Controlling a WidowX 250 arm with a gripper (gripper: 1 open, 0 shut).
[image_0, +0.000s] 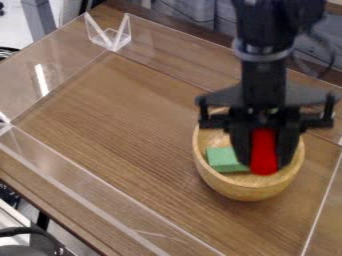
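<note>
My black gripper (263, 148) is at the right, over the wooden bowl (225, 184), shut on a red block (263, 150) that hangs between its fingers. A green block (225, 161) sits in the bowl's left part, partly hidden by the gripper. The gripper also covers the back of the bowl.
The wooden table (107, 140) is clear to the left and front. A clear plastic piece (110, 32) stands at the back left. Cables lie off the table's left side.
</note>
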